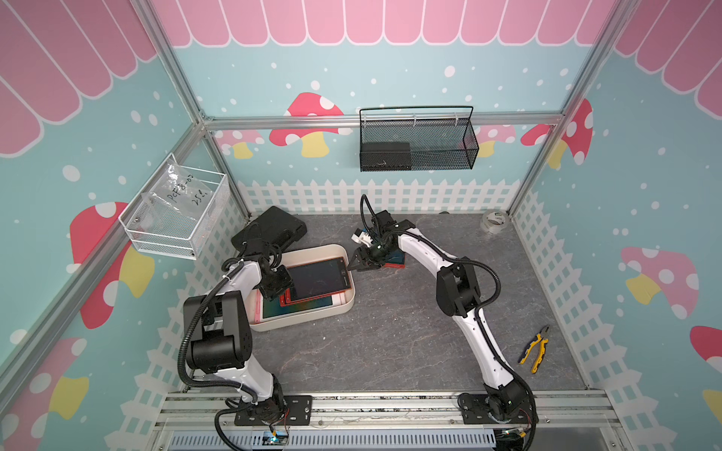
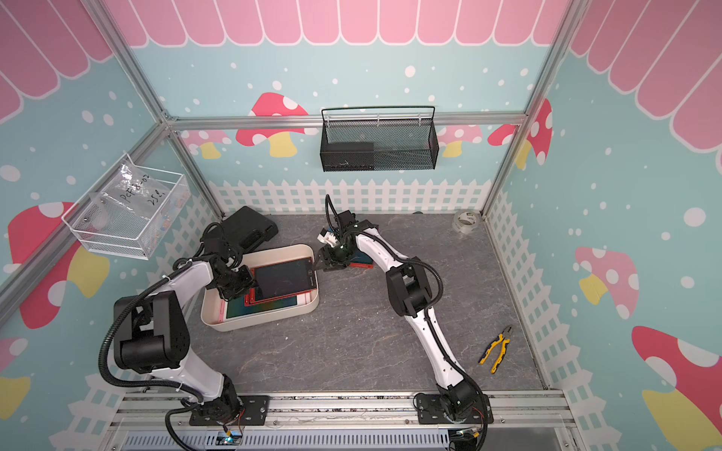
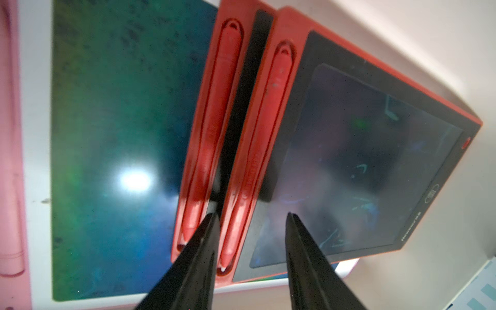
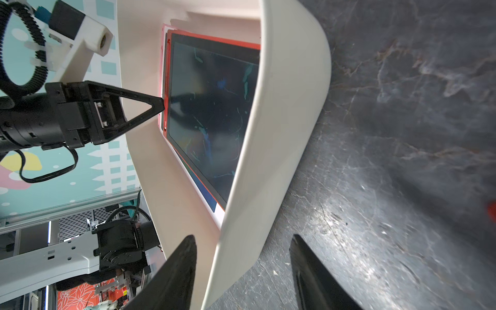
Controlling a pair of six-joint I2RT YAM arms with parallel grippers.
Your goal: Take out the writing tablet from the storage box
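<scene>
In the cream storage box (image 1: pixel 301 324) lie stacked writing tablets. On top is a red-framed tablet (image 3: pixel 361 165) with a dark screen, pushed against the box's right end. Under it, offset to the left, shows the edge of a second red tablet (image 3: pixel 206 134). A larger tablet (image 3: pixel 124 155) with a colourful screen lies at the bottom. My left gripper is open above the top tablet's left edge, nothing held. At the box's right wall, my right gripper has its fingers apart and empty, one on either side of the wall.
Another red-framed tablet (image 1: pixel 395 259) lies on the table beneath the right arm. A black case (image 1: pixel 278 225) stands behind the box. Pliers (image 1: pixel 535 349) and a tape roll (image 1: pixel 495 221) lie on the right. The front middle of the table is clear.
</scene>
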